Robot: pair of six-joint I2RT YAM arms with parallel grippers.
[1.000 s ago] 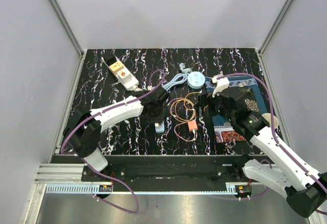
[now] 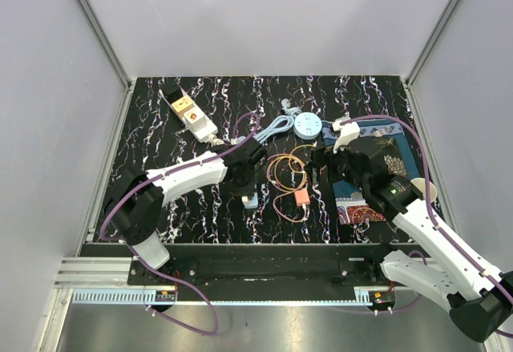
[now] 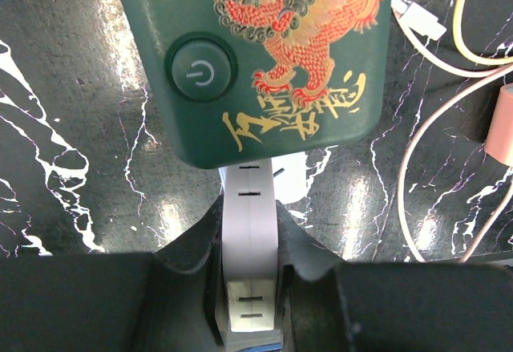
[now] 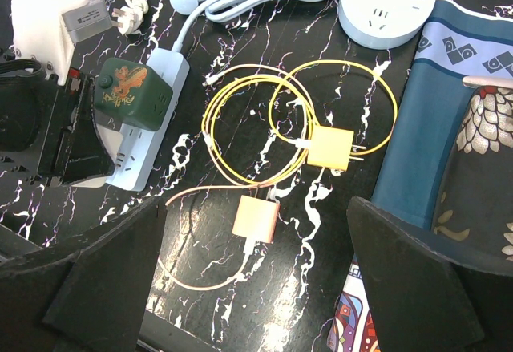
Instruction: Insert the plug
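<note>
My left gripper is shut with something between its fingers, over the pale power strip (image 4: 133,167). A dark green box (image 3: 176,15) with a gold-red beast and a power button sits on the strip, just beyond the fingertips in the left wrist view. The strip is largely hidden under box and gripper. My right gripper stands open over an orange charger (image 4: 255,222), its fingers wide apart.
A yellow charger (image 4: 329,145) with looped cables lies right of the strip. A round white socket (image 2: 308,125) is at the back, a second strip (image 2: 200,123) at back left, a blue mat (image 4: 401,167) at right. The left front of the table is clear.
My left arm has shifted very slightly to the right since a second ago. The right arm has not moved.
</note>
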